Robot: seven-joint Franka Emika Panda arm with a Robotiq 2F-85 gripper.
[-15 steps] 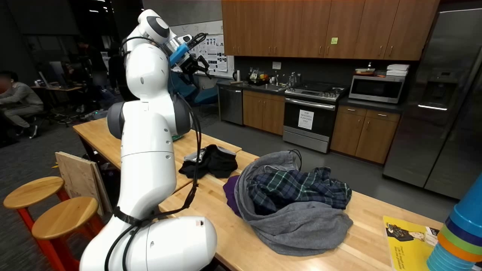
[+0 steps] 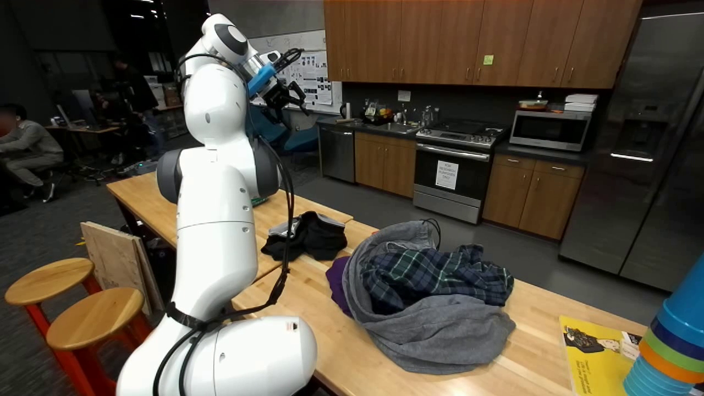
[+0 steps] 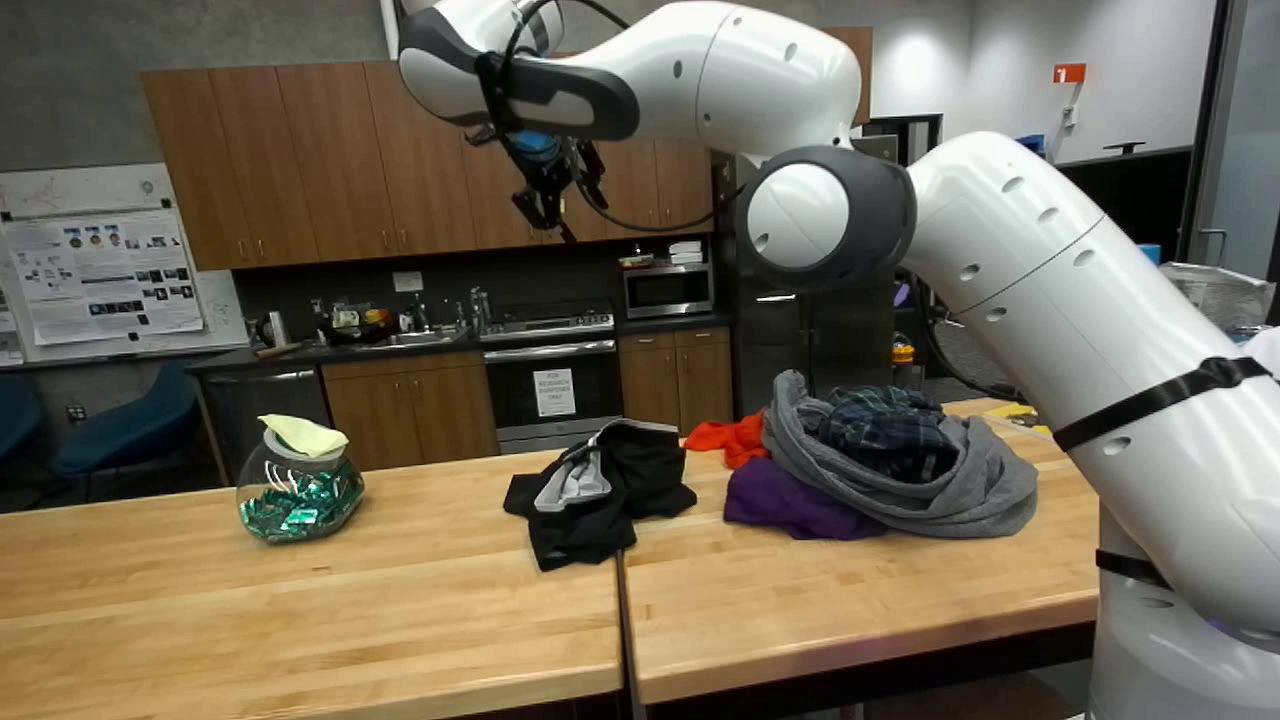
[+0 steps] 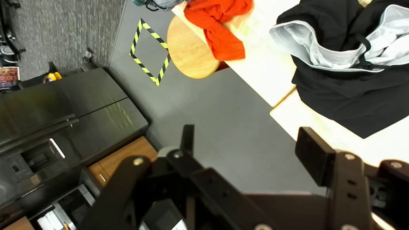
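High above the tables, my gripper has its fingers well apart, and only grey floor shows between them. In exterior view 2 the gripper [image 3: 554, 216] hangs in the air in front of the wall cabinets, touching nothing. Below it, a black garment with a pale grey lining [image 3: 612, 492] lies crumpled across the seam between two tables. To its right are a red cloth [image 3: 729, 439], a purple cloth [image 3: 792, 502] and a grey garment [image 3: 993, 486] with a dark plaid cloth [image 3: 894, 422] on top.
A glass jar [image 3: 300, 490] with green-wrapped items stands on the left table, which is otherwise largely bare. A yellow magazine [image 2: 597, 363] and a stack of blue cups [image 2: 673, 330] sit at the right end. Stools [image 2: 95, 318] stand beside the table.
The arm and the cloths look the same as a second ago. Only a person in the far background has shifted.
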